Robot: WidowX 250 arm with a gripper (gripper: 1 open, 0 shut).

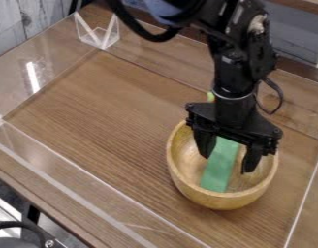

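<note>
A round wooden bowl (223,197) sits at the lower right of the table, with a green oblong object (216,169) lying inside it. My black gripper (231,145) hangs from the top of the view over the bowl, its two fingers spread to either side above the green object. Whether the fingers touch it cannot be told. Behind the wrist, something small and light green is partly hidden.
The wooden table (84,126) is clear across its middle and left. A clear plastic holder (97,29) stands at the back left. A raised edge runs along the back right.
</note>
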